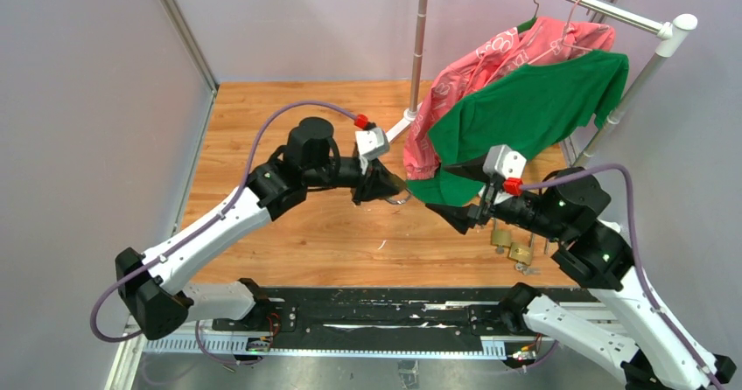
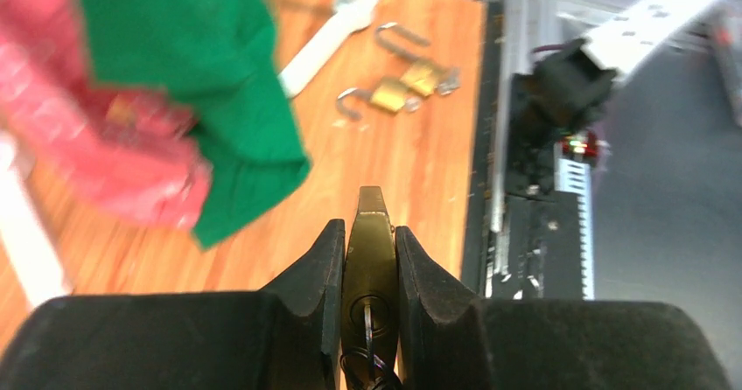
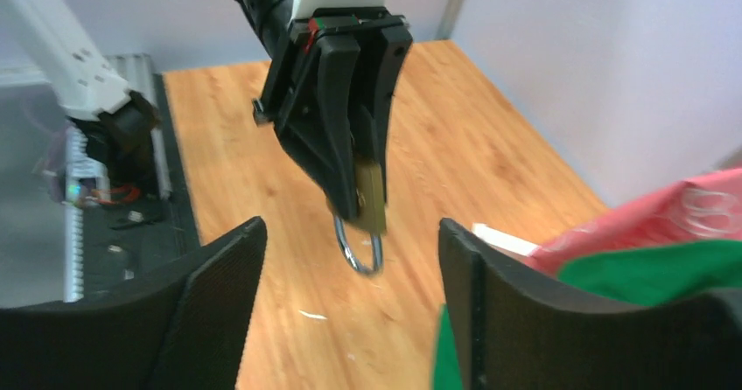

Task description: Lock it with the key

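Note:
A brass padlock is gripped by my left gripper, shut on it; in the right wrist view its brass body (image 3: 371,193) and steel shackle point downward from the left fingers. My right gripper is apart from it, facing it with fingers open and nothing visible between them. On the wooden board at the right lie more padlocks (image 1: 500,238) (image 2: 391,94), blurred in the left wrist view, with what look like keys (image 1: 527,269) beside them.
A clothes rack (image 1: 417,31) at the back right holds green (image 1: 516,110) and pink shirts (image 1: 551,36) hanging low behind the grippers. The wooden board (image 1: 289,250) is clear at the left and middle. A dark rail runs along the front edge.

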